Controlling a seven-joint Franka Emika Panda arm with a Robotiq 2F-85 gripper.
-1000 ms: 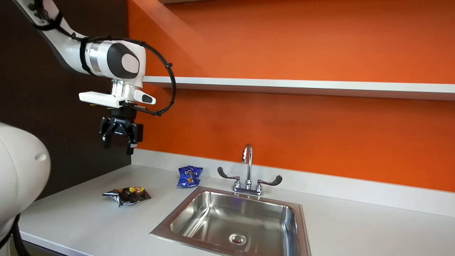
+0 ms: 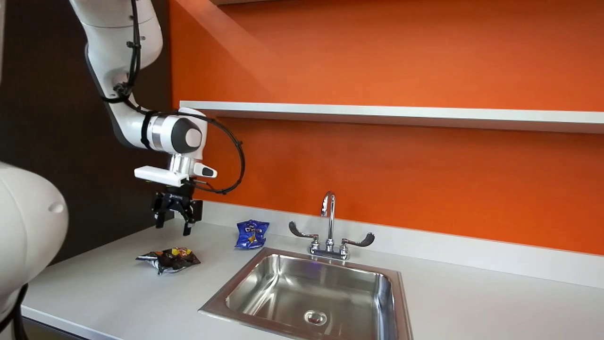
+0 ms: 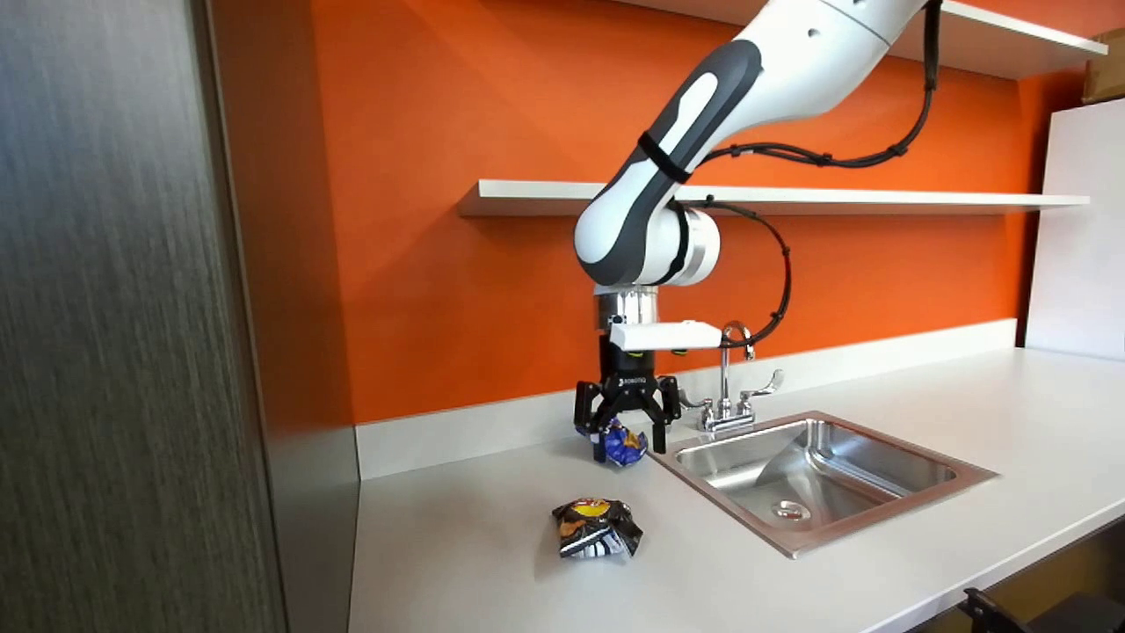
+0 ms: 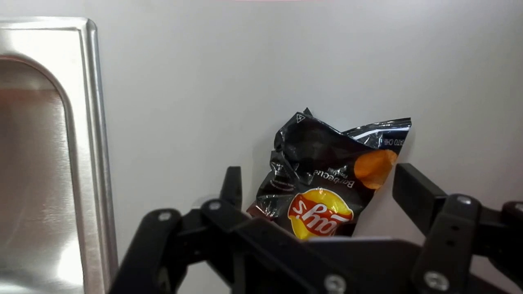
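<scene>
A crumpled black Lay's Barbecue chip bag [image 4: 318, 166] lies on the counter, its round yellow and red logo showing in the wrist view. Above it hangs my gripper [image 2: 172, 227], pointing down with its fingers spread and nothing between them. From the second exterior view, clear space separates the gripper [image 3: 629, 455] from the black bag [image 3: 597, 527]. In the wrist view the gripper frames the bag, with one finger [image 4: 231, 186] to its left and the other to its right; its dark linkage covers the bag's lower end.
A blue snack bag [image 2: 251, 234] rests near the backsplash, left of the faucet [image 2: 331, 221]. The steel sink [image 2: 396, 294] is set into the counter to the right. A dark panel [image 3: 301, 422] bounds the left side; a white shelf [image 2: 396, 112] runs along the orange wall.
My gripper has come down toward the counter and shifted slightly right, still open. Both bags are where they were.
</scene>
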